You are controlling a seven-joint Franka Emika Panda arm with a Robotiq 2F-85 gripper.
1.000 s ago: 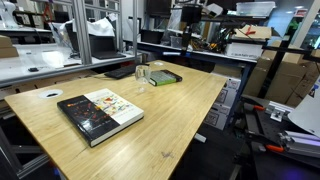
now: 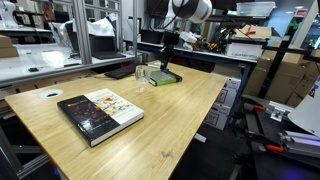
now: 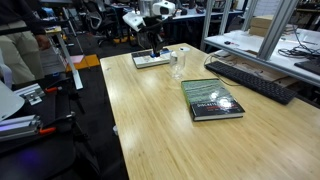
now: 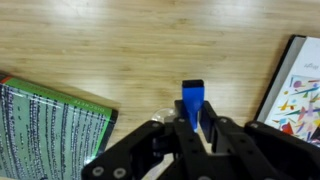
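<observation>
In the wrist view my gripper is shut on a blue marker-like object (image 4: 193, 91), whose dark tip points away from me. The other end is hidden between the fingers. Bare wood lies beyond the tip. A clear glass (image 3: 178, 66) stands upright on the table; its rim shows partly behind the fingers in the wrist view. From the second exterior view, the arm hangs over the far part of the table. Contact between the blue object and anything else cannot be made out.
A green-covered book (image 4: 50, 130) lies left of the gripper, and a book with a colourful cover (image 4: 300, 100) to the right. The colourful book's cover is half black. A keyboard (image 3: 250, 80) runs along one table edge. The wooden table (image 3: 160, 135) has wide clear room.
Over the last second, my arm has come down toward the table and shifted left in the first exterior view. The books and the glass have stayed in place.
</observation>
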